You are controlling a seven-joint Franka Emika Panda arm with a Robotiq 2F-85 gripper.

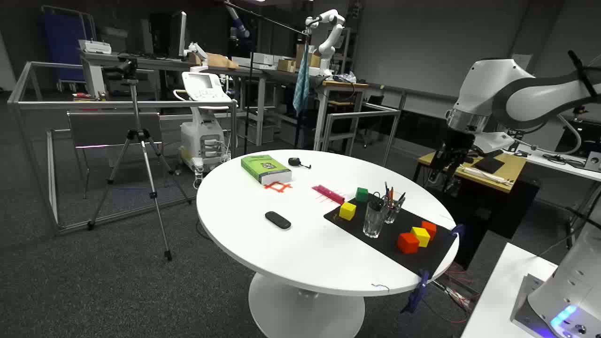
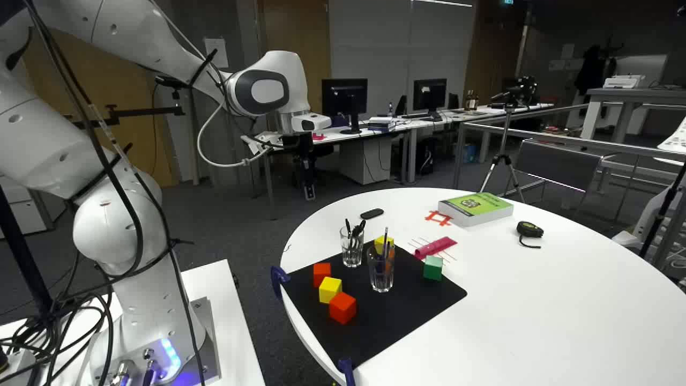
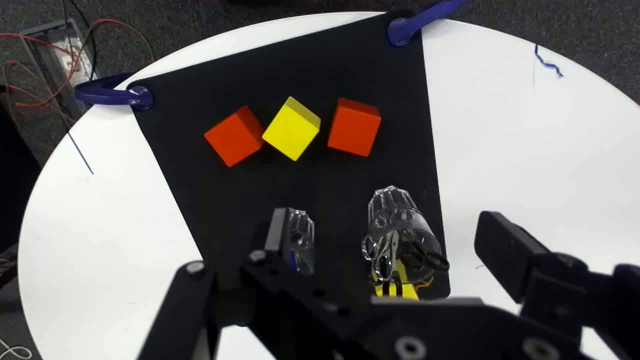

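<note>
My gripper is open and holds nothing; it hangs high over the table's mat side, fingers pointing down. On the black mat (image 3: 312, 180) two red cubes (image 3: 355, 127) (image 2: 342, 308) flank a yellow cube (image 3: 292, 129) in a loose row. A clear glass with scissors (image 3: 403, 225) shows between the fingers in the wrist view, well below them. The second glass, holding pens (image 2: 380, 267), is partly covered by a finger there. Another yellow cube (image 1: 347, 211) lies near the glasses, and a green cube (image 1: 361, 194) sits by the mat's far edge.
On the white table (image 1: 242, 225) lie a green book (image 1: 265, 169), a tape measure (image 1: 298, 162), a pink strip (image 1: 328, 194), an orange frame shape (image 2: 438, 218) and a black oblong case (image 1: 277, 219). Blue clamps (image 3: 414, 24) grip the mat's corners at the rim.
</note>
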